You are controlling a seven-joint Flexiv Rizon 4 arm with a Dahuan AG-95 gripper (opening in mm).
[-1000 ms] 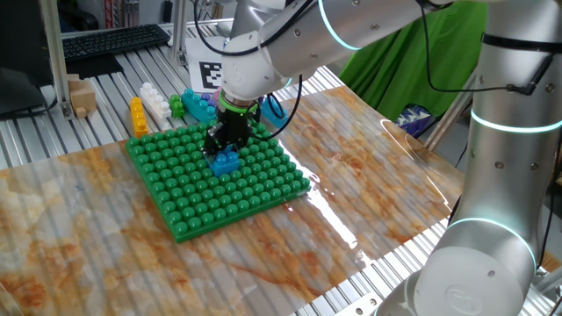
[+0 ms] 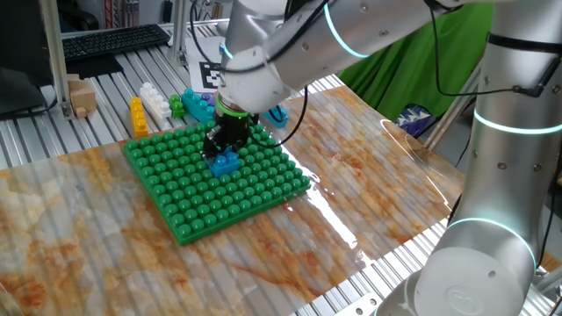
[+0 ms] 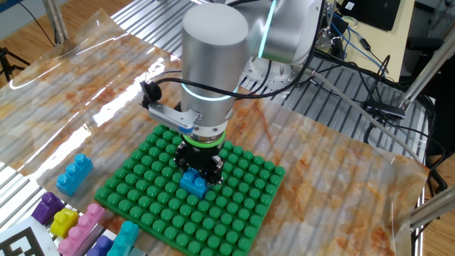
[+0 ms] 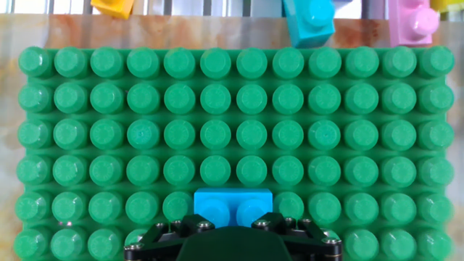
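Observation:
A blue brick [image 3: 193, 183] is on the green studded baseplate [image 2: 183, 235], near the plate's middle. My gripper [image 3: 200, 168] points down right at this brick, and its black finger linkages reach to both sides of it. In the wrist view the brick [image 4: 233, 208] shows at the bottom centre, two studs toward the camera, lined up with the plate's stud rows. The black fingers [image 4: 196, 225] come up to its near corners. My gripper's housing hides the fingertips and the rest of the brick, so whether they press on it cannot be seen.
Loose bricks lie off the plate: a blue one [image 3: 75, 174], a purple one [image 3: 47, 207], a yellow one [image 3: 64, 222] and a pink one [image 3: 82, 229], among others. A marker sheet [image 3: 27, 238] is close by. The marbled surface [image 3: 334, 185] beside the plate has a loose blue brick on it.
The upper arm and wrist have swung a little, with my gripper staying at the blue brick. The baseplate appears to have shifted very slightly at its left corner.

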